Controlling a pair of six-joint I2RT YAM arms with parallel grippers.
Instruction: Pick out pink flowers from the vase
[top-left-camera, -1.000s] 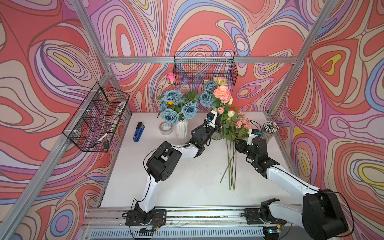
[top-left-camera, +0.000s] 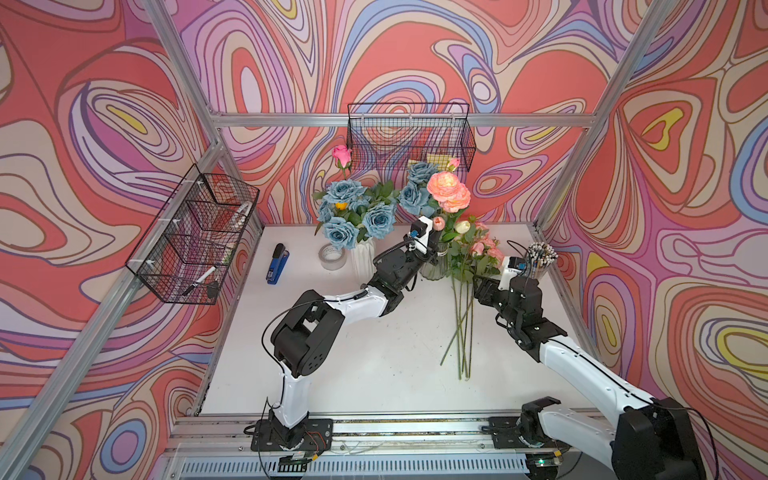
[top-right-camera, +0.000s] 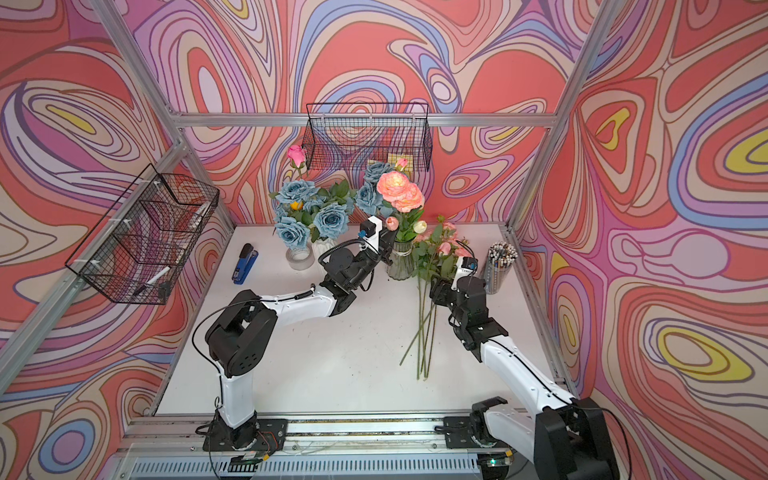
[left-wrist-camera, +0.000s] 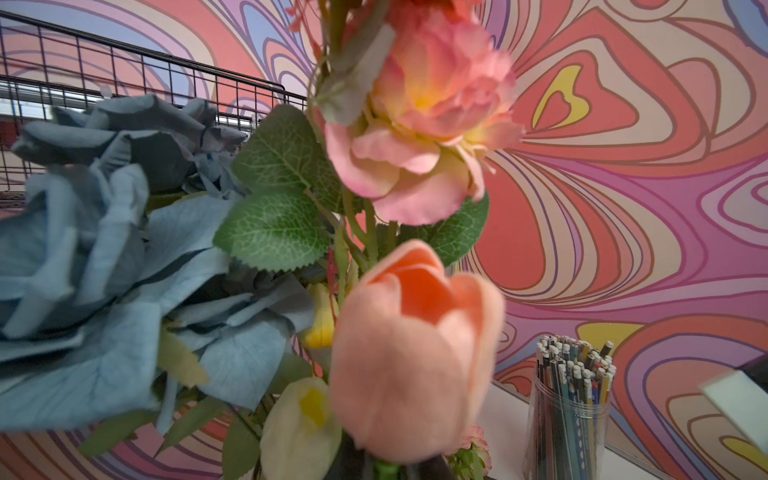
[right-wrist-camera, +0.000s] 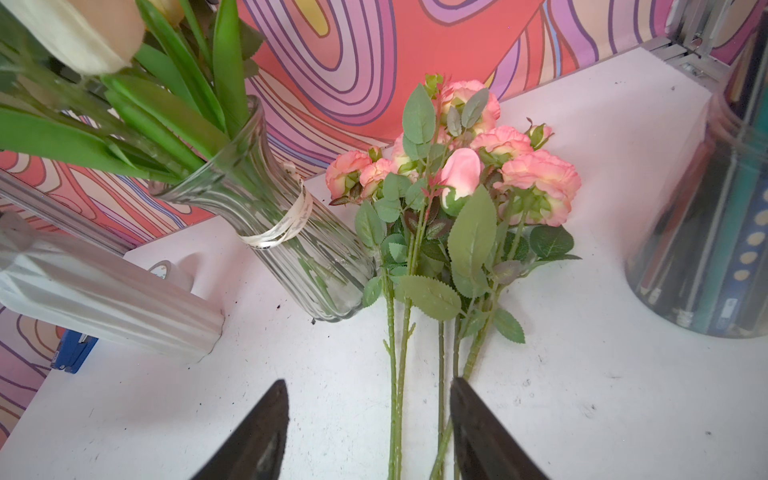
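Observation:
Pink peony blooms (top-left-camera: 448, 190) and a peach tulip (left-wrist-camera: 412, 360) rise from the glass vase (right-wrist-camera: 320, 264) among blue roses and a white tulip. My left gripper (top-left-camera: 432, 240) is at the vase, just below the peach tulip; its fingertips are mostly hidden by flowers. Several cut pink flowers (right-wrist-camera: 536, 180) lie with long stems on the table to the vase's right. My right gripper hovers over those stems, fingers apart, with nothing clearly held between them.
A white vase (top-left-camera: 364, 260) of blue roses stands left, with a tape roll (top-left-camera: 332, 257) and stapler (top-left-camera: 277, 264). A pencil cup (top-right-camera: 497, 268) stands back right. The front table (top-left-camera: 336, 384) is mostly clear.
The left arm's elbow has moved left and its gripper slightly with it; the pink blooms in the vase have shifted about. The right arm has moved a little to the right.

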